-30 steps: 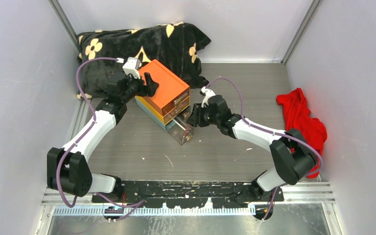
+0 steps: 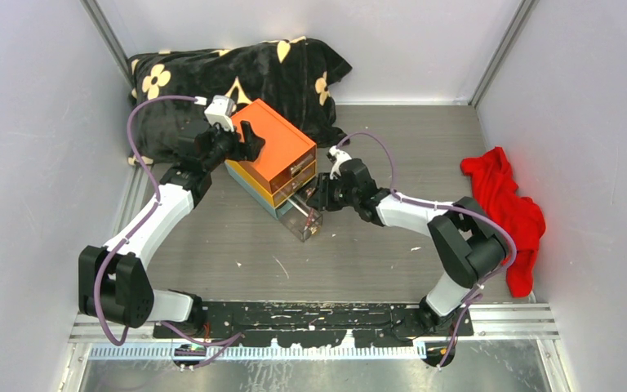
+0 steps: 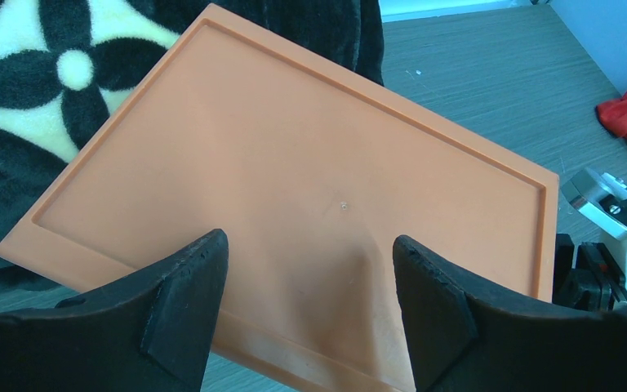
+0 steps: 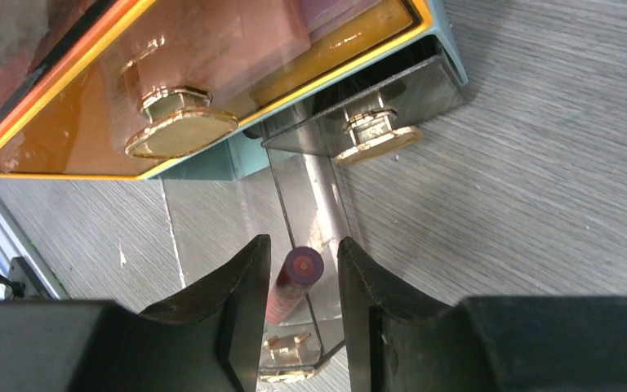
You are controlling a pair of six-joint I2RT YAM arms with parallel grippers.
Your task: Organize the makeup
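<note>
A stacked organizer with an orange top (image 2: pixel 273 139), yellow middle and teal base stands angled on the floor. One clear bottom drawer (image 2: pixel 300 229) is pulled far out. In the right wrist view, a pink tube (image 4: pixel 291 282) with a dark round end stands tilted in that drawer. My right gripper is partly open over the drawer, its fingers on either side of the tube's end with a gap showing. Above the orange lid hovers my left gripper, open and empty; contact with the lid cannot be told.
Beside the pulled-out drawer, another bottom drawer (image 4: pixel 375 106) with a gold knob sits slightly out. A dark flowered blanket (image 2: pixel 212 82) lies behind the organizer. The red cloth (image 2: pixel 502 212) is by the right wall. Front and right floor are mostly clear.
My right gripper has shifted slightly left, further over the pulled-out drawer, and its arm's elbow has swung left. The left arm and organizer look unmoved.
</note>
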